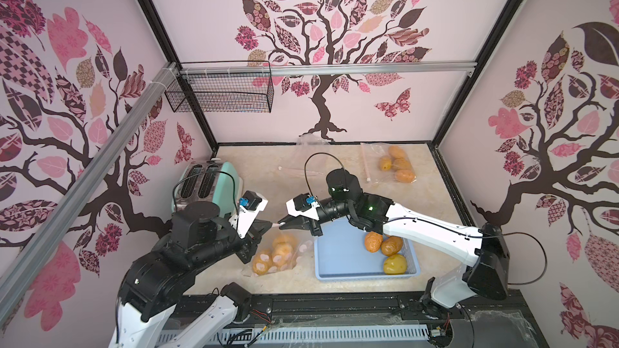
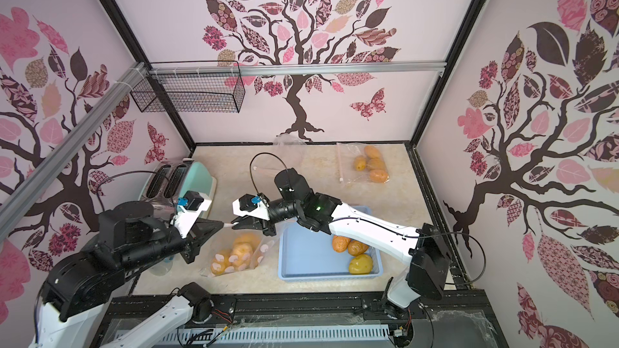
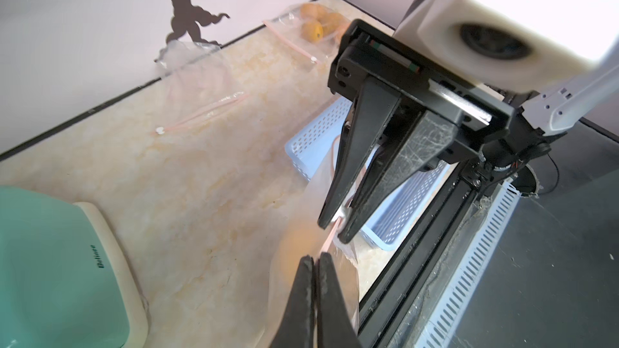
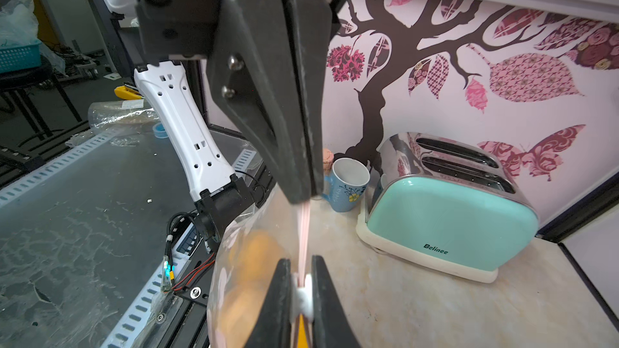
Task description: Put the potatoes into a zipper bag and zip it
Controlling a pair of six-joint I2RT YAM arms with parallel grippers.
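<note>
A clear zipper bag of potatoes (image 1: 281,251) hangs at the front left of the counter, its pink zip strip (image 3: 330,237) stretched between my grippers. My left gripper is shut on that strip at one end, in the left wrist view. My right gripper is shut on the white slider and strip, facing the left one. A blue basket (image 1: 348,270) with several potatoes stands to the right. A filled bag (image 1: 390,162) and an empty bag (image 1: 306,154) lie at the back.
A mint toaster (image 4: 451,219) and a blue mug (image 4: 345,187) stand at the left. A wire shelf (image 1: 219,93) hangs above.
</note>
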